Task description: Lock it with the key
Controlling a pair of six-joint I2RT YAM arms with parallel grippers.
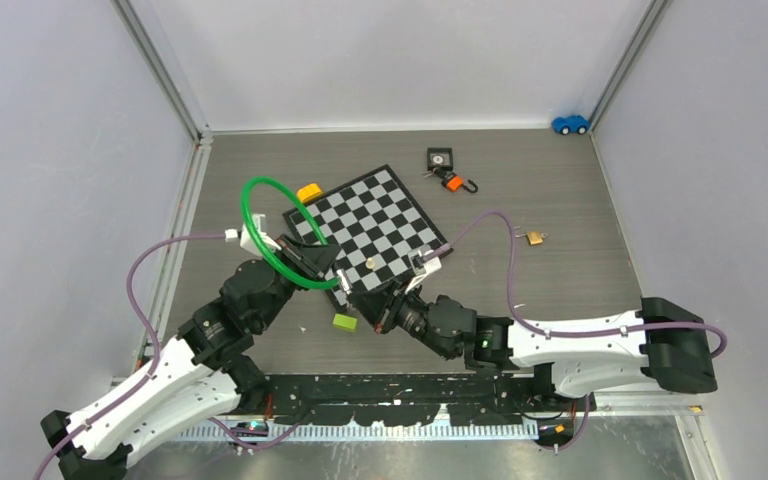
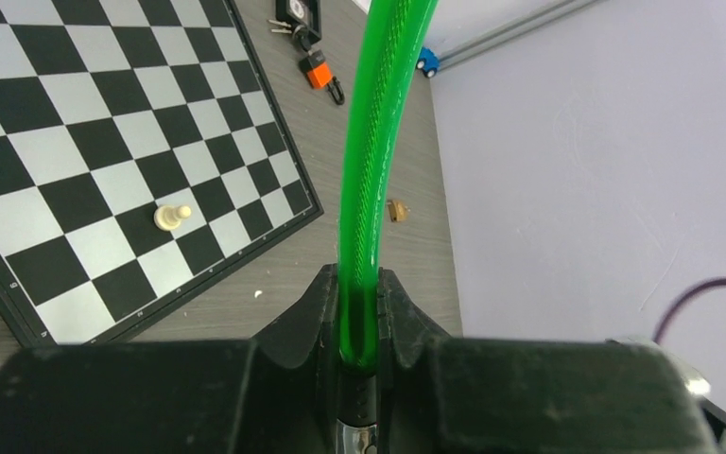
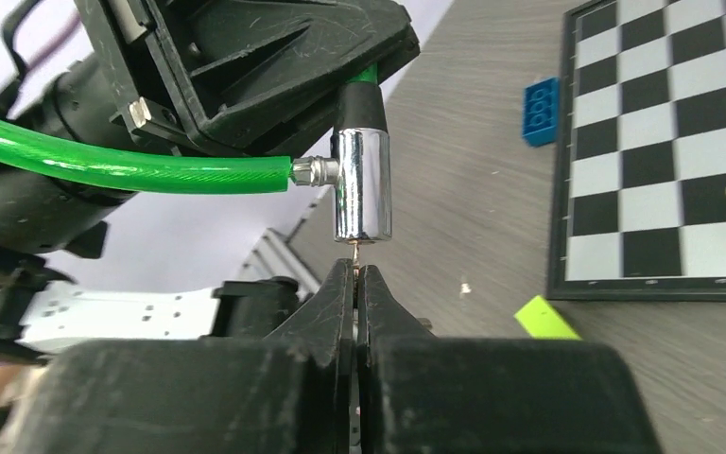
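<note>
A green cable lock [image 1: 260, 230] loops up from my left gripper, which grips its hose near one end. In the right wrist view its chrome lock body [image 3: 363, 184] hangs upright below the left gripper, with the hose's other end [image 3: 189, 174] fitted into its side. A thin key [image 3: 355, 252] sticks from the bottom of the body down into the fingertips of my right gripper, which is shut on it. How deep the key sits inside cannot be seen.
Below lie a chessboard [image 1: 380, 210] with a pale piece [image 2: 172, 217], a green block [image 1: 345, 322], a yellow block [image 1: 309, 191] and a blue brick [image 3: 540, 112]. Padlocks [image 1: 535, 238] and a toy car [image 1: 570, 124] lie at right and back.
</note>
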